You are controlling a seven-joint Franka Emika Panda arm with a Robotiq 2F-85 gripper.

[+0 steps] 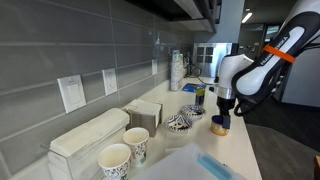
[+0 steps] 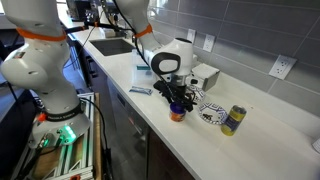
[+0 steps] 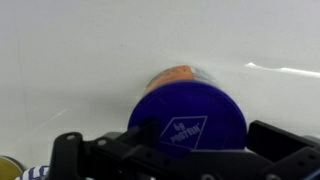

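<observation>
A small jar [image 1: 220, 129] with a dark blue lid and an orange-yellow body stands upright on the white counter. From close above, the wrist view shows its round lid [image 3: 188, 108], which has a white diamond mark. My gripper [image 2: 179, 98] is directly over the jar, pointing down. In the wrist view the dark fingers [image 3: 268, 138] stand wide apart, one at each side of the lid. They look open, though whether a fingertip touches the jar is hard to see.
Patterned bowls [image 1: 179, 122] and a plate [image 2: 212, 113] lie near the jar. A tall yellow-and-dark can [image 2: 233, 121] stands farther along the counter. Paper cups [image 1: 115, 159] and a blue-edged tray [image 1: 215, 167] occupy the near end. Much of the counter [image 2: 245, 155] is clear.
</observation>
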